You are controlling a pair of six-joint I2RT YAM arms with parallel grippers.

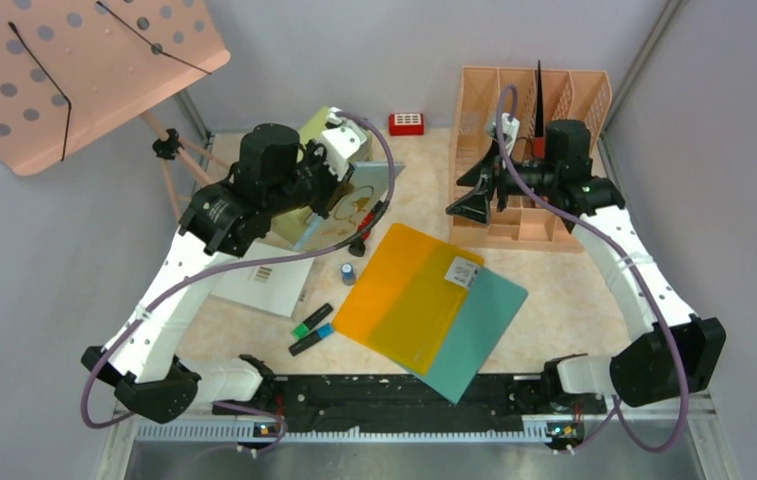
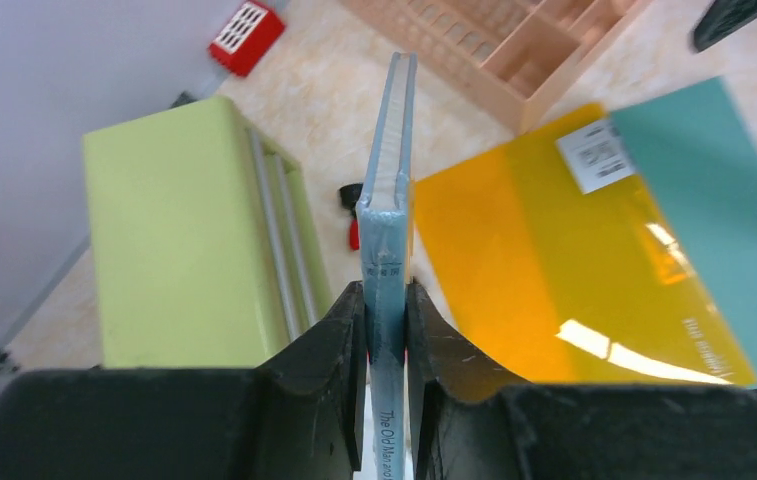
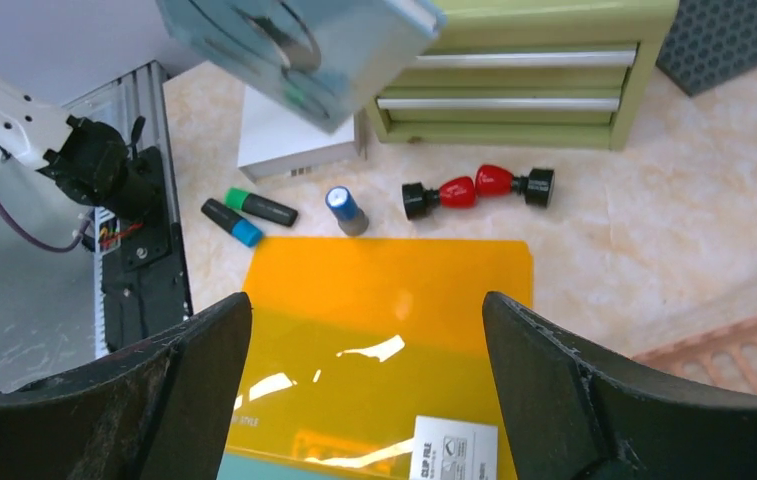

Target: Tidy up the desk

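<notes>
My left gripper is shut on a light-blue book point(image 2: 386, 250) titled "The Old Man and...", held upright by its spine above the desk near the green drawer box point(image 2: 164, 240). My right gripper point(image 1: 479, 200) stands open at the front of the wooden organizer point(image 1: 574, 100), empty. A white book or box point(image 1: 254, 285) lies at the left. Orange point(image 1: 379, 300) and teal point(image 1: 489, 330) folders overlap in the middle. Two markers point(image 3: 269, 208), a small blue-topped cylinder point(image 3: 347, 217) and red-and-black objects point(image 3: 494, 182) lie between folders and drawer box.
A pink perforated board point(image 1: 74, 70) on a tripod rises at the back left. A small red block point(image 1: 406, 125) sits at the back wall. Bare desk shows right of the folders.
</notes>
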